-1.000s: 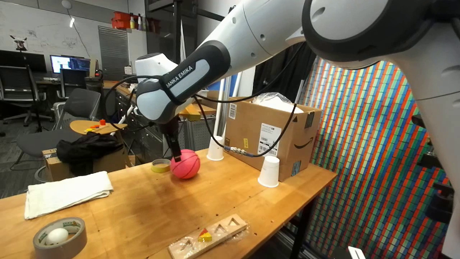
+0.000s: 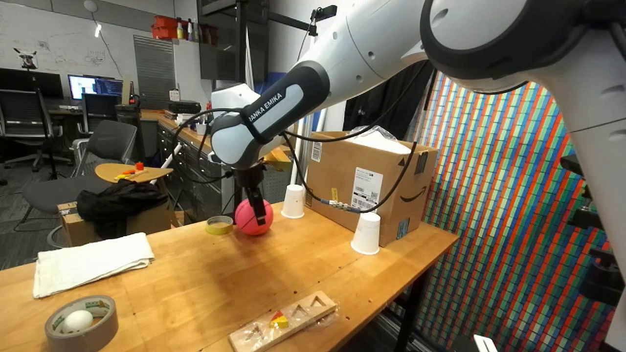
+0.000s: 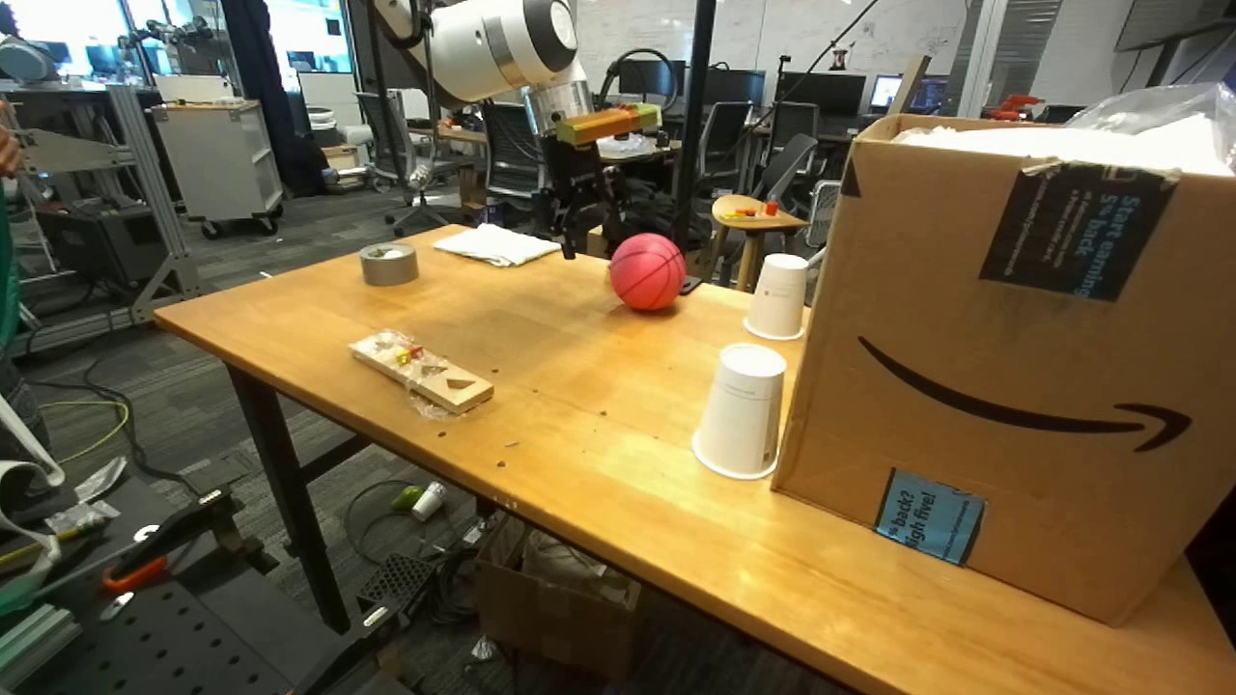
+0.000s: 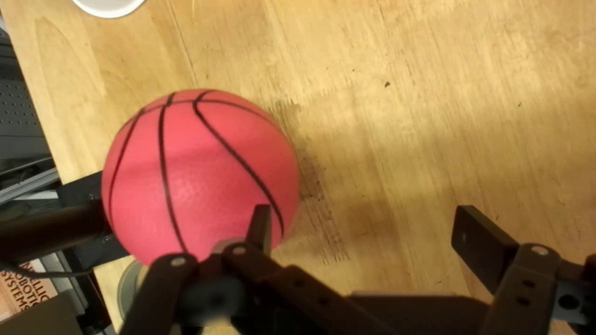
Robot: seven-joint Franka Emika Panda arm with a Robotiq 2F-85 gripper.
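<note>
A pink ball with black seams [image 2: 263,214] rests on the wooden table near its back edge. In the wrist view the ball [image 4: 201,167] fills the left side. My gripper is open, its fingers wide apart, and only bare tabletop shows between them. The left finger [image 4: 260,229] overlaps the ball's lower right edge there; whether they touch I cannot tell. From exterior view 2, the gripper [image 3: 591,237] hangs above the table beside the ball [image 3: 648,273].
Two upturned white cups [image 2: 367,233] stand by a large cardboard box [image 2: 334,176]. A yellow-green tape roll [image 2: 218,225] lies beside the ball. Elsewhere are a white cloth [image 2: 91,263], a grey tape roll [image 3: 388,264] and a wooden puzzle board [image 3: 423,371]. The table's middle is clear.
In exterior view 1, my gripper has moved to the right, across the front of the ball. The ball has shifted slightly toward the back. Other table objects have stayed put.
</note>
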